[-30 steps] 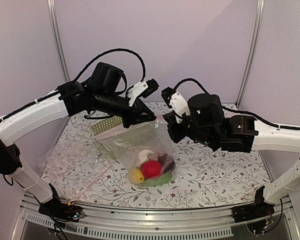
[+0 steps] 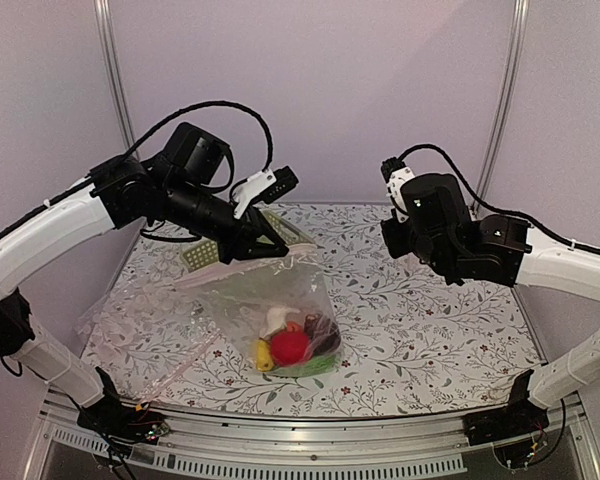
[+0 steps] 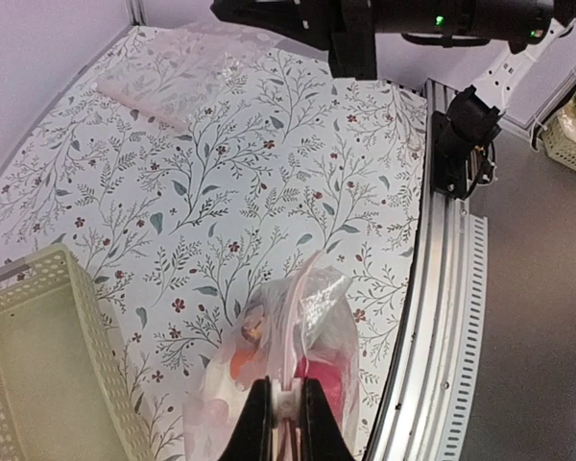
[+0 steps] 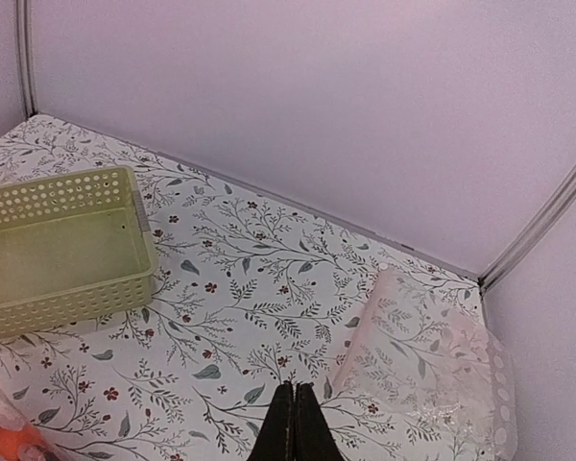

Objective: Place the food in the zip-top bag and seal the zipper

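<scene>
A clear zip bag (image 2: 255, 303) with a pink top strip holds the food in its lower end: a red piece (image 2: 289, 347), a yellow one (image 2: 263, 355), a white one, a dark one and something green. My left gripper is shut on the bag's zipper strip (image 3: 293, 307), and the bag hangs below it, food bunched at the bottom. Whether the zipper is sealed along its length cannot be told. Off to the right and apart from the bag, my right gripper is shut, nothing showing between its fingers.
An empty pale green basket (image 4: 62, 288) stands at the back behind the bag. Flat empty bags (image 4: 422, 355) lie at the table's right, with another clear bag (image 2: 140, 320) at its left. Between basket and right-hand bags the patterned tabletop is bare.
My right gripper has left the bag's right corner and moved off to the right. The left gripper has shifted slightly left and down with the bag, which swung a little left.
</scene>
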